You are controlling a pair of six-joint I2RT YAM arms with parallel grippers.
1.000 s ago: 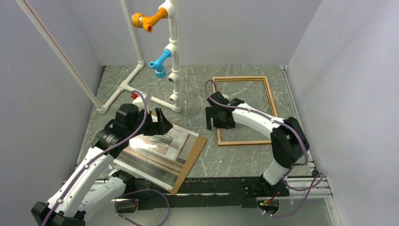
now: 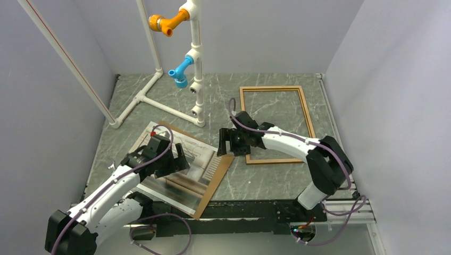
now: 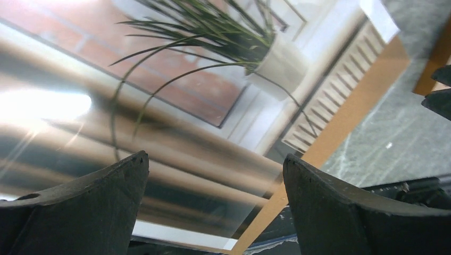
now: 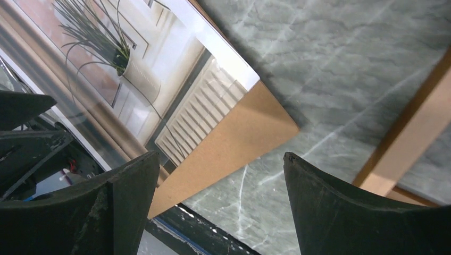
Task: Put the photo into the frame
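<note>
The photo, a picture of a plant in a white pot, lies askew on a brown backing board on the left of the table. Over it hangs my left gripper, open and empty; the photo shows between and beyond its fingers. Near the board's right corner is my right gripper, also open with nothing between its fingers. In the right wrist view the board's bare corner lies ahead of the fingers. The empty wooden frame rests flat at the right, partly covered by the right arm.
A white pipe stand with an orange fitting and a blue fitting rises behind the photo. Bare grey table lies between board and frame. A dark rail runs along the front edge.
The left gripper has come lower over the photo and shifted slightly left towards the front. My right gripper has moved left, off the frame's edge towards the board's corner. Photo and frame have stayed put.
</note>
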